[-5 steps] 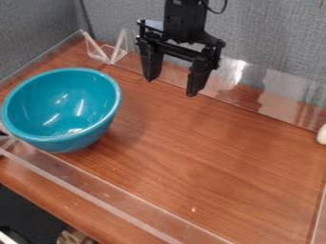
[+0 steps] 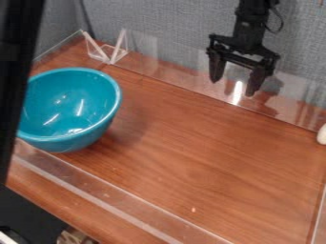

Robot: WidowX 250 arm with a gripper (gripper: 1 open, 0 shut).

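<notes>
The black gripper (image 2: 235,70) is high at the back of the table, in front of the grey wall, with its two fingers spread apart and nothing between them. A turquoise bowl (image 2: 69,105) rests on the left part of the wooden table, well forward of the gripper and to its left.
A clear triangular bracket (image 2: 109,50) stands at the back left corner. A clear barrier runs along the table's edges. A small white object (image 2: 319,133) shows at the right edge. The middle and right of the table are clear.
The gripper has moved back toward the wall and to the right, appearing smaller in view. The bowl has not moved.
</notes>
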